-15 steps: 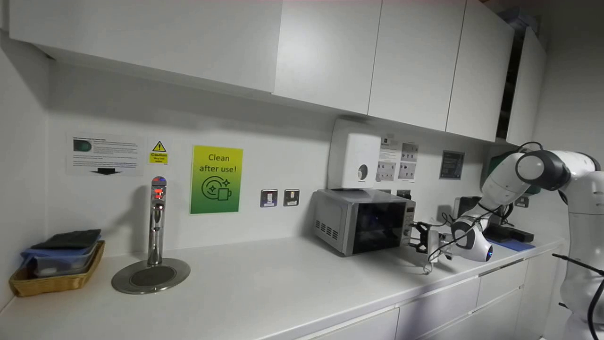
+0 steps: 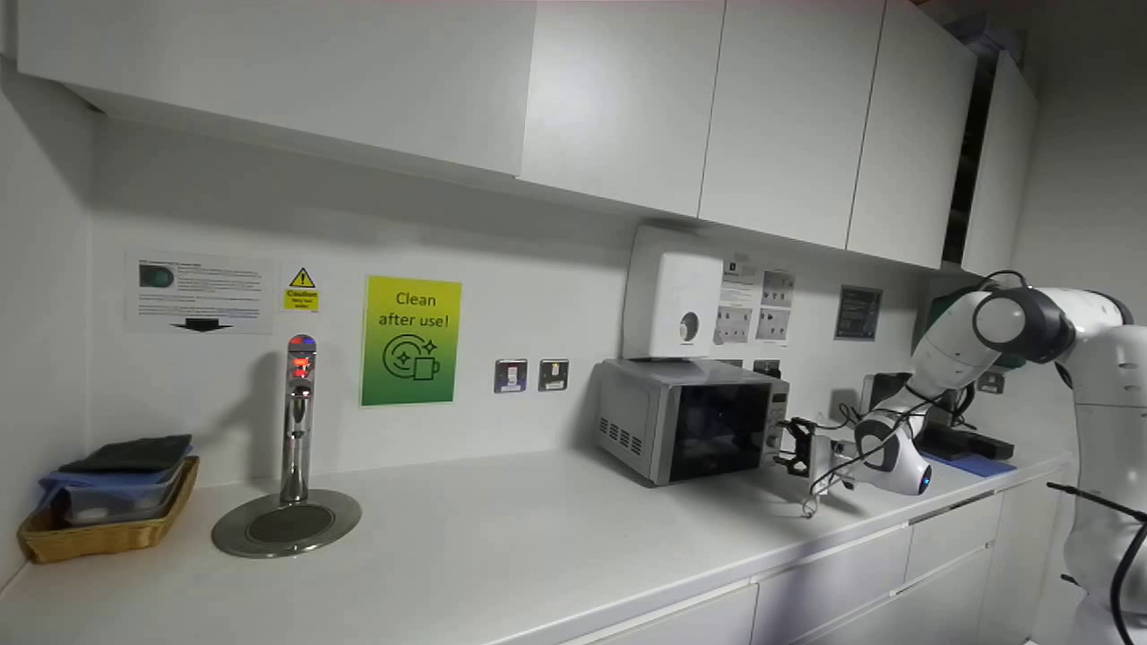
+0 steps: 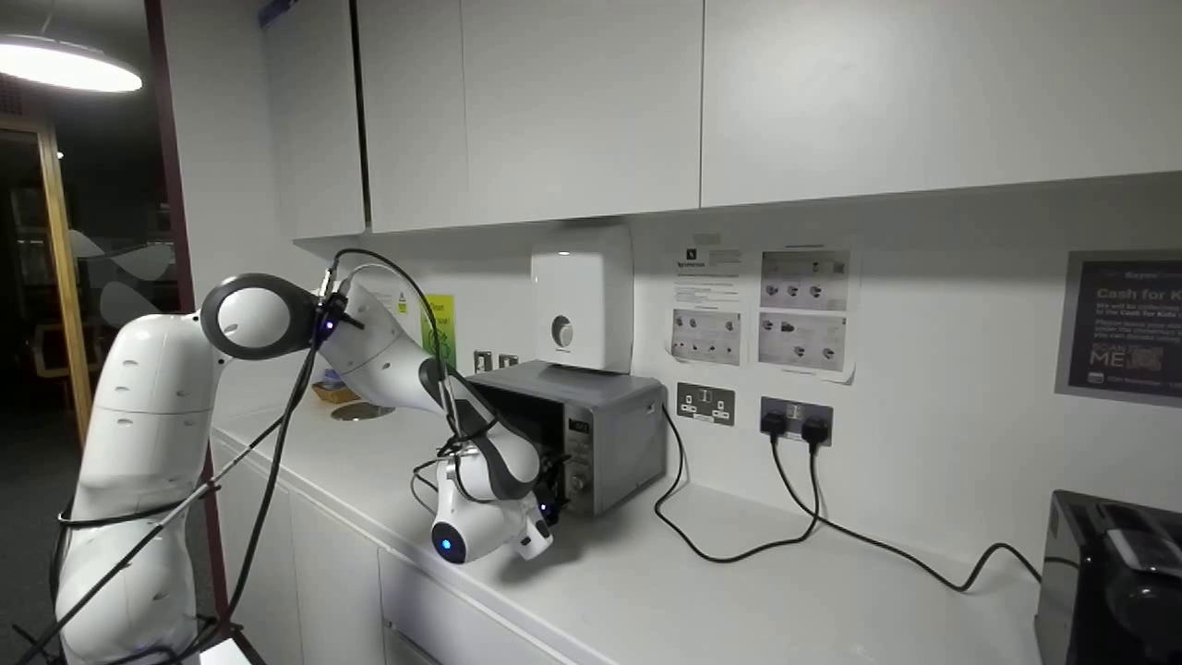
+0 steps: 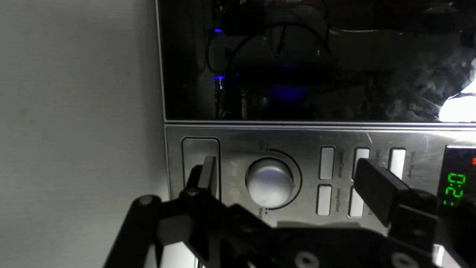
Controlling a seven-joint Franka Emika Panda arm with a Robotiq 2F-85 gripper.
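The silver microwave (image 2: pixel 651 421) stands on the counter with its dark door (image 4: pixel 276 67) closed. My gripper is open in front of the control panel, its fingers spread to either side of the round knob (image 4: pixel 269 182). One finger (image 4: pixel 207 175) overlaps the rectangular door button (image 4: pixel 199 152); whether it touches cannot be told. The other finger (image 4: pixel 379 187) covers part of the small silver buttons (image 4: pixel 327 163). Nothing is between the fingers. Green digits glow on the display (image 4: pixel 455 185). In exterior view 2, my wrist hides most of the gripper.
A white dispenser (image 3: pixel 582 299) hangs above the microwave. Black cables (image 3: pixel 720 558) run along the counter to a dark appliance (image 3: pixel 1097 576) at the right. A chrome tap (image 2: pixel 296 430) and wicker basket (image 2: pixel 113 537) are at the far left; the counter (image 2: pixel 516 537) between is bare.
My gripper and wrist have shifted very slightly left, toward the microwave panel. The microwave has stayed where it was.
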